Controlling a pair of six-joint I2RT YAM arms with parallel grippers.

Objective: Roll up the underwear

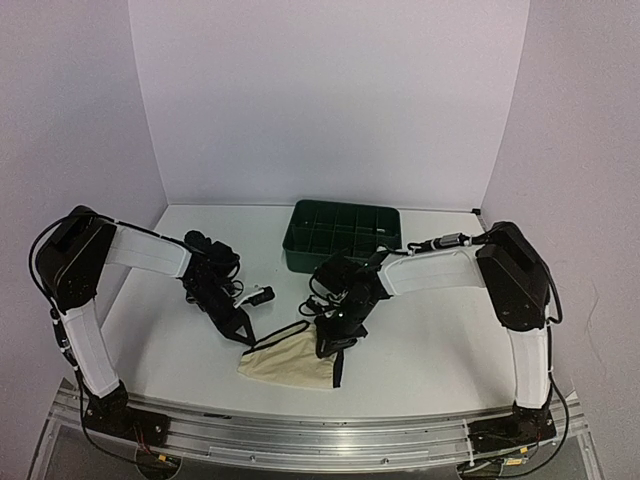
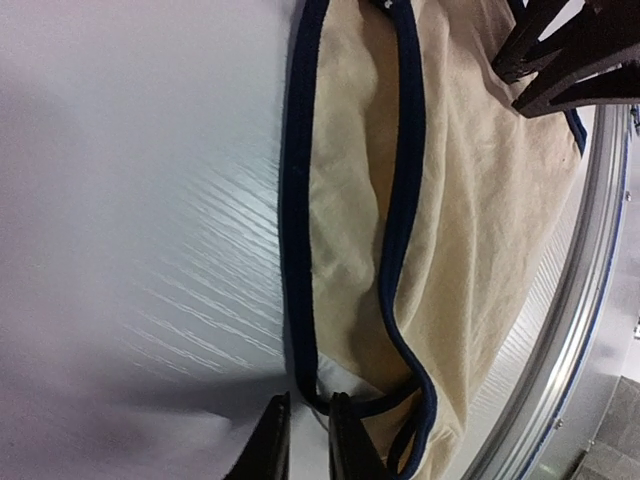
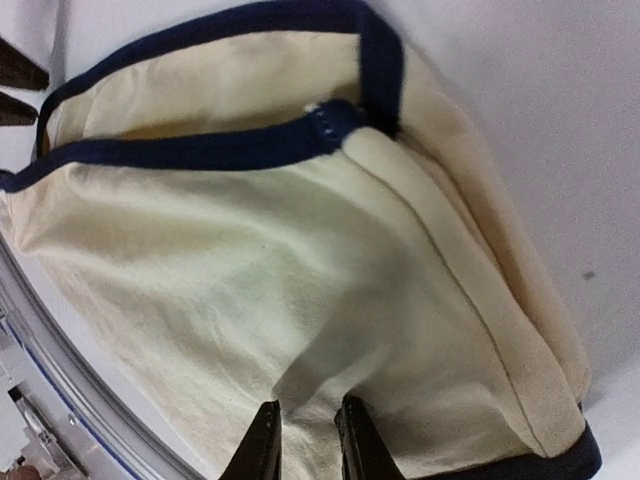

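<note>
Cream underwear (image 1: 282, 363) with dark navy trim lies folded flat on the white table near its front edge. My left gripper (image 1: 247, 340) is at the garment's left end; in the left wrist view its fingertips (image 2: 338, 410) are at the trimmed fold. My right gripper (image 1: 330, 345) is down on the right end; in the right wrist view its fingertips (image 3: 352, 420) press into the cream cloth. Whether either pair of fingers grips fabric is unclear.
A dark green divided box (image 1: 340, 225) stands at the back centre, behind the right arm. The metal rail (image 1: 300, 425) runs along the front edge. Table to either side is mostly clear.
</note>
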